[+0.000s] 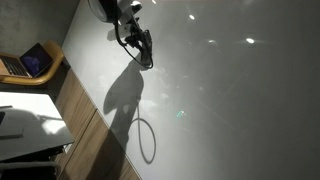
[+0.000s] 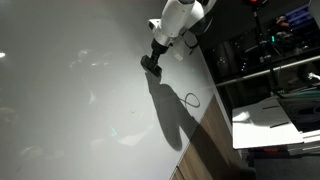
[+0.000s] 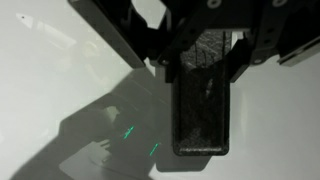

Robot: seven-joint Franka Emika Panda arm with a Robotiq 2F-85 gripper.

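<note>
My gripper is shut on a dark, block-shaped object (image 3: 201, 120) that looks like an eraser. It sticks out past the fingers toward the pale glossy surface (image 3: 285, 135). In exterior view 1, the gripper (image 1: 144, 48) is near the top, left of centre. Exterior view 2 has the dark block (image 2: 151, 66) at the end of the arm, over or against the surface; contact cannot be made out. Two short green marks (image 3: 128, 132) show left of the block in the wrist view, partly within the arm's shadow.
Bare, glossy surface (image 1: 240, 110) stretches widely to the right in exterior view 1. Along its edge runs a wooden strip (image 1: 90, 135). Beyond that stand a white table (image 1: 30, 120) and a chair with a laptop (image 1: 36, 60). A cable loop hangs from the arm, casting a shadow.
</note>
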